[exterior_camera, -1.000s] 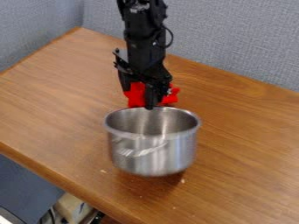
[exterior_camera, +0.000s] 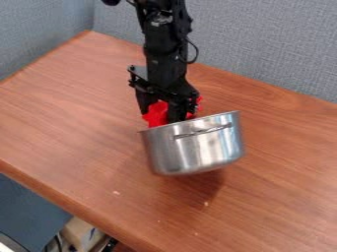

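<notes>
A steel pot with a side handle is held tilted at the front of my black gripper, which is shut on its rim. A red object shows behind the pot, partly hidden by it.
The wooden table is clear to the left and right. Grey padded walls stand behind it, and a dark gap with cables lies beyond the front left edge.
The pot has risen and tilted so its open top is less visible, and it has moved slightly right and back along with my gripper.
</notes>
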